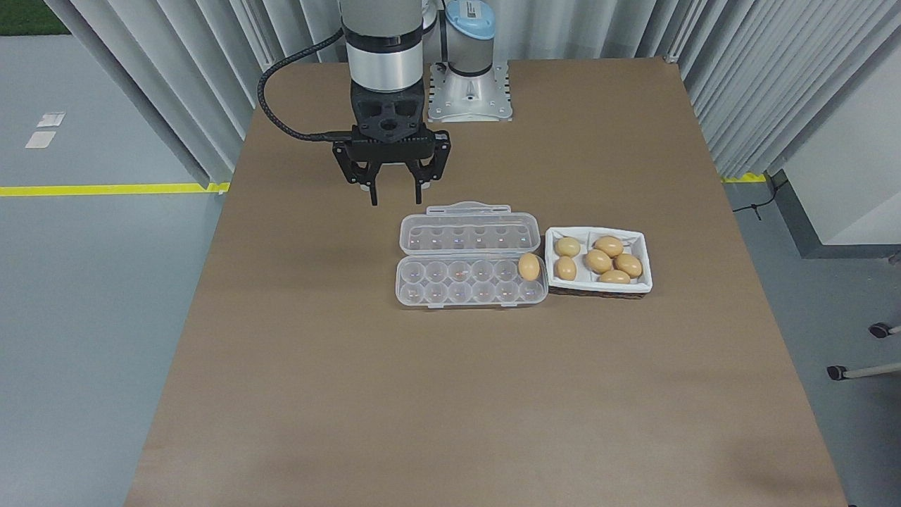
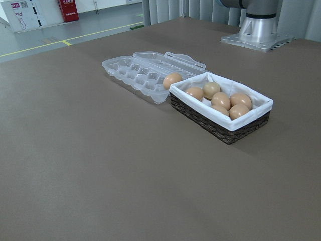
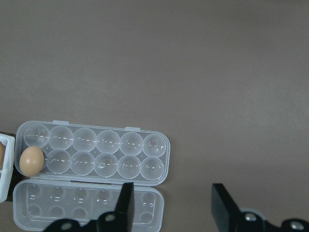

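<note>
A clear egg carton (image 1: 456, 291) lies open on the table with one brown egg (image 1: 528, 267) in a right-end cell, as seen from the front. Beside it, a white-lined wicker basket (image 2: 230, 131) holds several eggs (image 1: 599, 261). My gripper (image 1: 395, 193) hangs high above the table, behind and to the left of the carton, open with nothing between its fingers. In the wrist view the carton (image 3: 106, 142) and its egg (image 3: 32, 161) sit left of and a little above the gap between the fingers.
The brown table (image 1: 338, 380) is clear in front and on both sides. The robot base plate (image 1: 473, 110) stands at the back. Grey curtains line the table's rear edge.
</note>
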